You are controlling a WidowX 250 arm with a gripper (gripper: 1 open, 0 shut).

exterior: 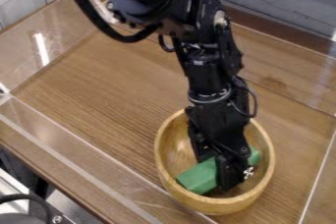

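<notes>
My gripper (223,159) reaches straight down into a yellow-tan bowl (175,156) on the wooden table in the lower middle of the view. Inside the bowl lies a green object (198,177), partly covered by the black gripper. Its fingers are down at or on the green object; whether they are closed on it is hidden by the dark body of the gripper.
The wooden table (92,120) is clear to the left and behind the bowl. A pale wall runs along the back. A black cable lies at the lower left corner.
</notes>
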